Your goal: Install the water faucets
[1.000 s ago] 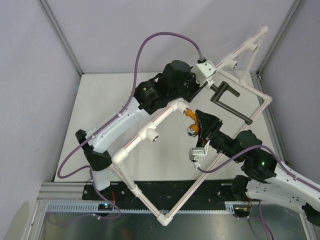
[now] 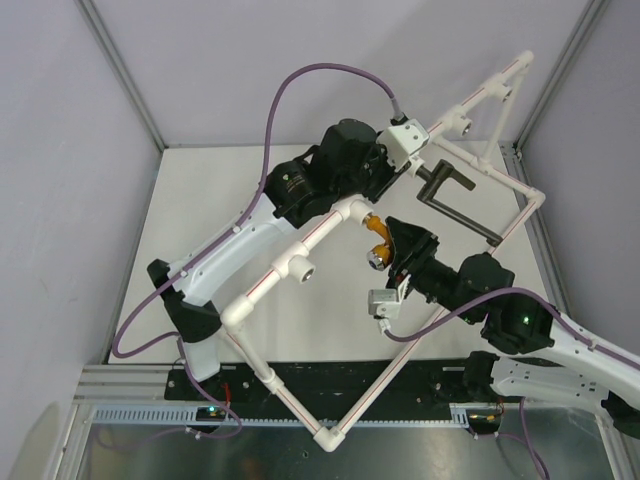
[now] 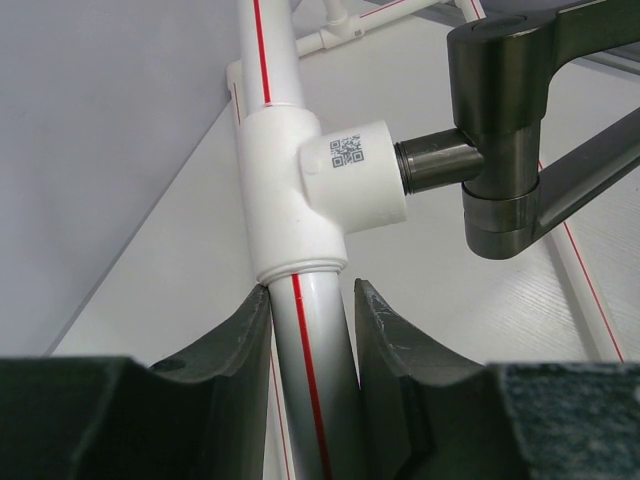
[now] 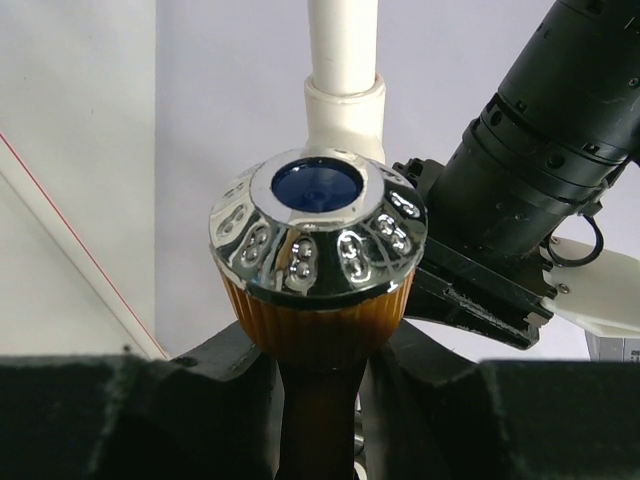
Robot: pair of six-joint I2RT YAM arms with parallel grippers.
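Observation:
A white PVC pipe frame [image 2: 320, 229] crosses the middle. An orange faucet with a chrome cap [image 2: 378, 256] sits at a tee fitting, held in my right gripper [image 2: 396, 250]; in the right wrist view its cap with blue centre [image 4: 317, 186] fills the centre. My left gripper is around the pipe just below a tee [image 3: 290, 190]; whether it grips firmly is hard to tell. A dark metal fitting [image 3: 500, 170] with an angled arm is attached to that tee's side outlet.
Other empty side tees [image 2: 300, 266] sit along the frame. The white board [image 2: 180, 230] lies behind. Both arms crowd the upper middle and right.
My right gripper and the orange faucet's cap have shifted slightly left and up. The left arm looks almost unchanged.

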